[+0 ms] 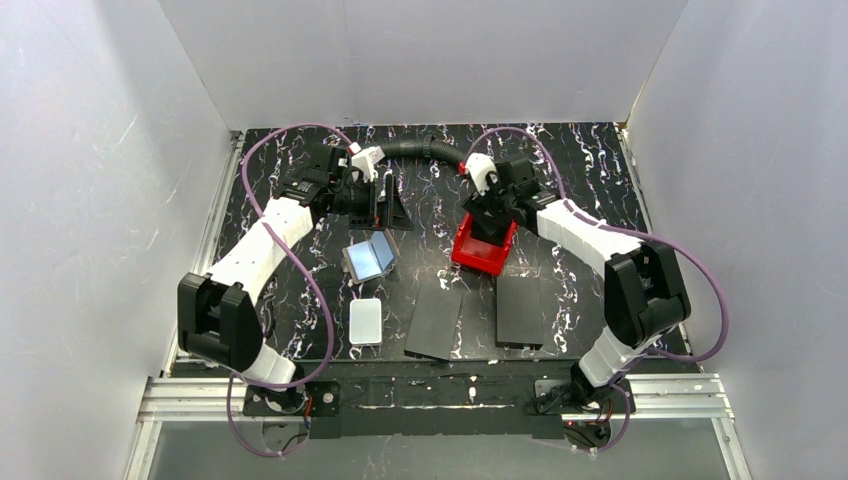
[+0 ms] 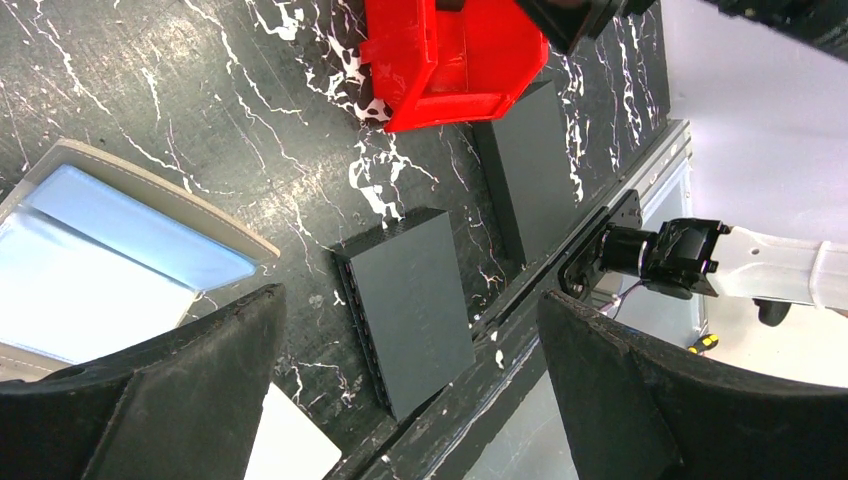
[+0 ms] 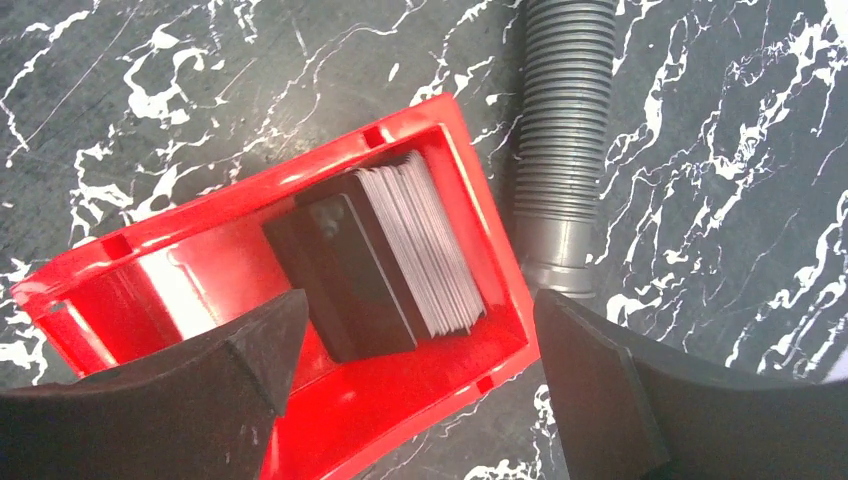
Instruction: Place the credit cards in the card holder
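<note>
Inside the red tray (image 3: 225, 215), a row of thin cards (image 3: 425, 240) stands on edge at one end, with a black-faced card (image 3: 345, 275) leaning at the front. Directly over this tray is my right gripper, its fingers spread apart and no card visible between them. The card holder (image 1: 370, 256) lies unfolded on the table, showing a light blue lining (image 2: 135, 225) and a tan edge. Just behind the holder in the top view hangs my left gripper, open and empty.
Two flat dark blocks (image 1: 434, 322) (image 1: 518, 312) lie toward the front edge. A white rectangular piece (image 1: 365, 321) is in front of the holder. Behind the tray curves a ribbed black hose (image 3: 565, 120). Bare table lies between holder and tray.
</note>
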